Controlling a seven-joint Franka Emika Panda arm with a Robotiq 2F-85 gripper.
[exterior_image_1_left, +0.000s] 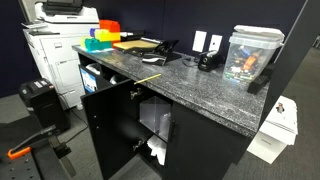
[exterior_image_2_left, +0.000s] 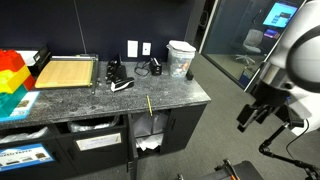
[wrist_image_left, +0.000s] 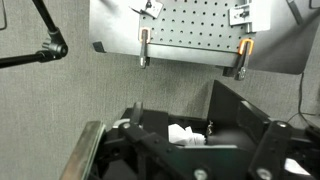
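Observation:
A black cabinet door (exterior_image_1_left: 107, 128) stands swung open below the counter. Behind it, the cabinet interior (exterior_image_1_left: 155, 115) shows with something white (exterior_image_1_left: 157, 149) at the bottom. In the wrist view that white item (wrist_image_left: 187, 135) appears beyond my gripper, whose fingers are spread wide and empty. A thin yellow stick (exterior_image_1_left: 147, 78) lies at the counter's front edge. My white arm (exterior_image_2_left: 280, 75) fills the right of exterior view 2; the black gripper shows below it there.
On the counter (exterior_image_2_left: 90, 101) are colourful bins (exterior_image_2_left: 14, 80), a wooden board (exterior_image_2_left: 67, 72), black items (exterior_image_2_left: 119, 77) and a clear tub (exterior_image_2_left: 181, 58). A perforated metal plate (wrist_image_left: 195, 25) with clamps lies across the top of the wrist view. Grey carpet (wrist_image_left: 60, 110) is open at left.

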